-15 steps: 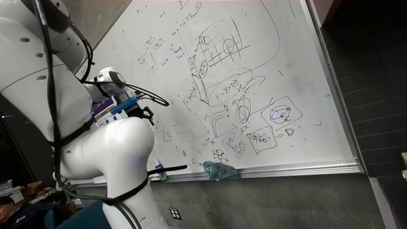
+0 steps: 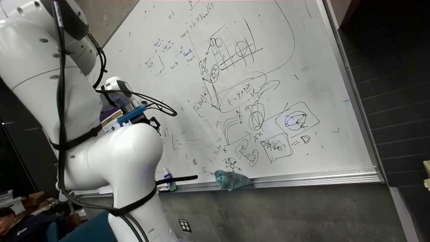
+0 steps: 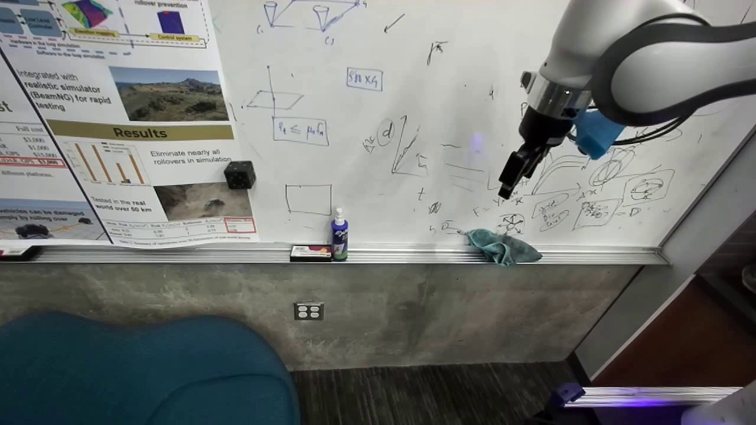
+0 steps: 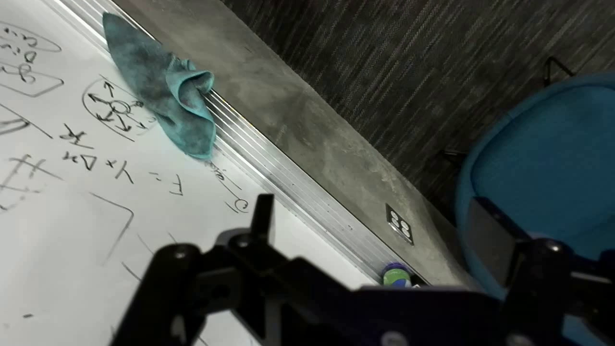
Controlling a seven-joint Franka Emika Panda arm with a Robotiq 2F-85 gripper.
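A crumpled teal cloth (image 4: 155, 86) hangs over the whiteboard's bottom ledge (image 4: 300, 187). In the second exterior view the cloth (image 3: 501, 248) lies near the ledge's right part, below my gripper (image 3: 513, 177). Seen from the wrist, my gripper is open, its two fingers wide apart with nothing held between them. The cloth is clear of the fingers, toward the upper left of that view. From the first exterior side, only part of the gripper (image 2: 155, 121) shows behind the arm's big white joint, with the cloth (image 2: 231, 179) lower right.
The whiteboard (image 3: 418, 92) carries many marker drawings. A spray bottle (image 3: 339, 235) and an eraser box (image 3: 310, 254) stand on the ledge, left of the cloth. A poster (image 3: 142, 156) covers the board's left side. Below is a blue chair (image 3: 142, 368).
The arm's upper links have shifted to the right in the first exterior view, and the gripper has moved only slightly. The cloth has not moved.
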